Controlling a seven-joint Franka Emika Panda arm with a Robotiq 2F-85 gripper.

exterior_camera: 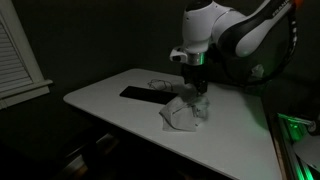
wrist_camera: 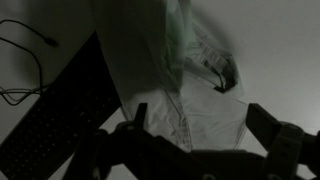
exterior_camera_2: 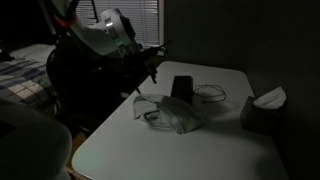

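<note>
A crumpled pale cloth (exterior_camera: 182,114) lies in a loose heap on the white table (exterior_camera: 110,100). In the wrist view the cloth (wrist_camera: 178,100) fills the middle, with folds and a dark opening near its right side. My gripper is open over it, its two dark fingers wide apart at the bottom of that view and nothing held between them. From the second exterior view, the gripper (exterior_camera_2: 146,84) hangs above the left end of the cloth (exterior_camera_2: 168,113). The scene is dim, so the exact height above the cloth is hard to judge.
A black keyboard (wrist_camera: 62,115) lies beside the cloth, and a thin dark cable (wrist_camera: 35,68) curls beyond it. A tissue box (exterior_camera_2: 262,112) stands near the table's far edge.
</note>
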